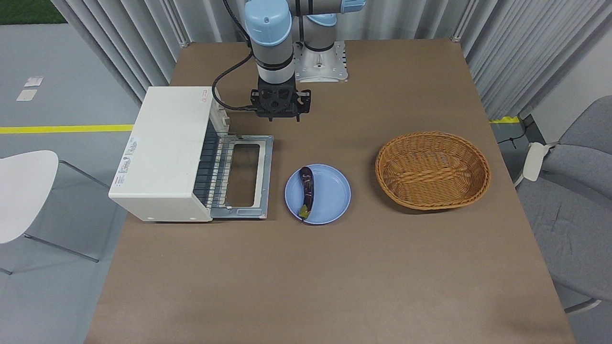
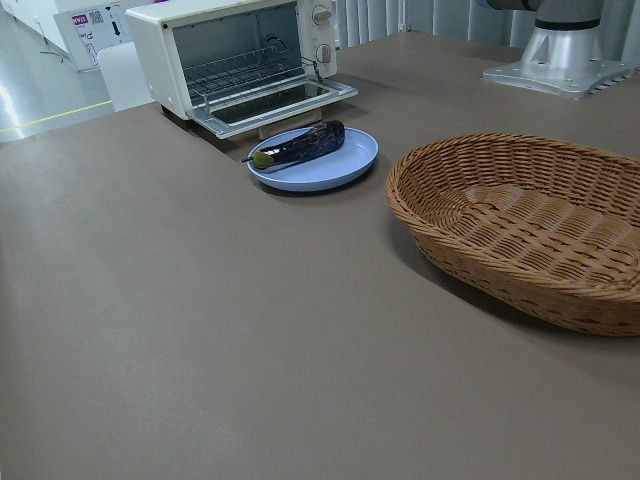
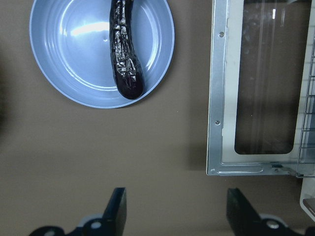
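Note:
My gripper (image 1: 284, 114) hangs above the back of the table beside the white toaster oven (image 1: 158, 152); in the wrist view its two fingers (image 3: 113, 211) stand wide apart with nothing between them. A dark eggplant (image 1: 305, 189) with a green stem end lies on a blue plate (image 1: 331, 198) in front of the gripper. The oven's door (image 1: 261, 195) is folded down open toward the plate, with a wire rack behind it.
A round wicker basket (image 1: 433, 172) sits right of the plate. The robot's base (image 1: 321, 66) is at the back edge. The front of the table is clear, and chairs stand at both sides.

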